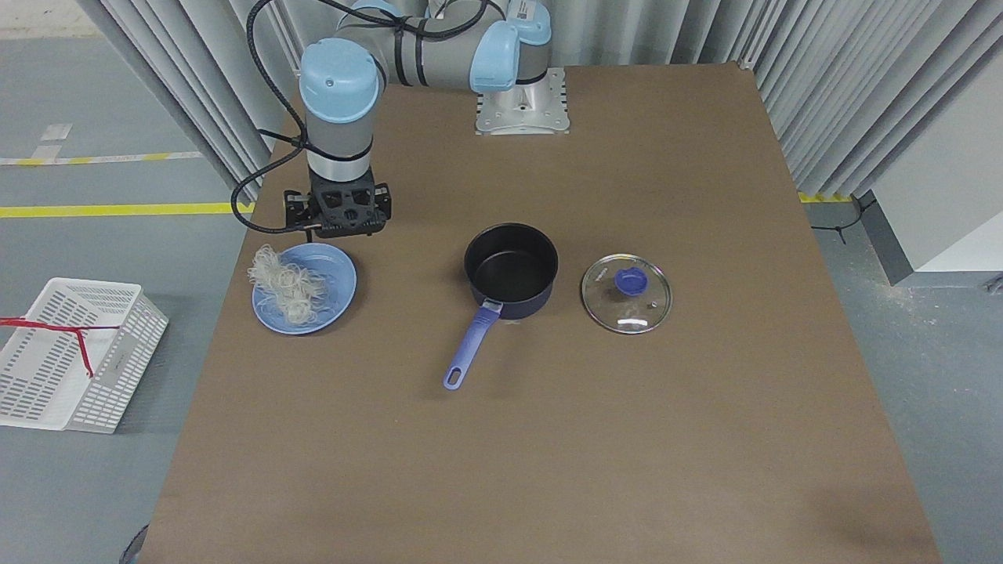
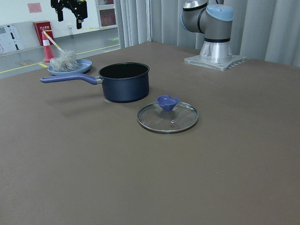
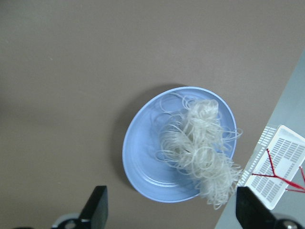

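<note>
A blue plate (image 1: 329,301) heaped with pale stringy noodle-like strands (image 1: 287,287) lies on the brown table. My gripper is open above it; in the wrist view nothing is between the fingers and the plate sits just beyond them. A dark saucepan (image 1: 512,268) with a blue handle stands right of the plate in the front view, empty inside. Right of it lies a glass lid (image 1: 628,310) with a blue knob. In the left view the gripper hangs high at the top left, above the plate.
The robot's base (image 1: 522,113) is at the table's back. The table (image 1: 583,451) is clear at the front and right. A white basket (image 1: 66,395) with red straps stands on the floor off the left edge.
</note>
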